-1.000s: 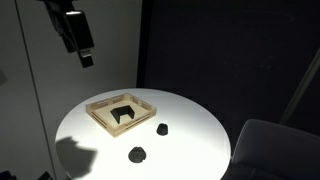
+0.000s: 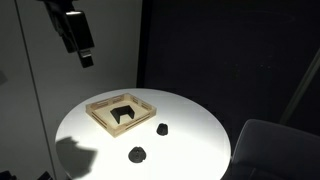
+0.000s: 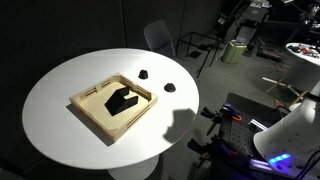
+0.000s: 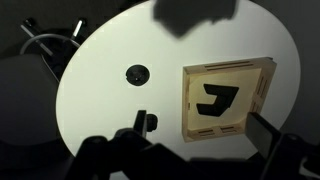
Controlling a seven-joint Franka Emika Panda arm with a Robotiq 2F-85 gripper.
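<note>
A square, light wooden tray [image 2: 97,116] rests on the round white table, with an angular black piece [image 2: 122,113] lying inside it. Two small dark lumps lie outside the tray: one dark lump [image 2: 137,155] near the front of the table and another dark lump [image 2: 162,129] closer to the tray. High above the table's left side in exterior view 1 hangs my gripper [image 2: 86,61]. From the wrist view, the gripper is open, its fingers wide apart and nothing held between them. The wooden tray [image 4: 187,105] and black piece [image 4: 217,99] appear below, well clear of the fingers.
Much of the white table [image 3: 60,130] is bare around the tray. A dark chair [image 3: 160,38] stands beyond the table in exterior view 2. The gripper's shadow [image 2: 75,155] falls on the table's left part.
</note>
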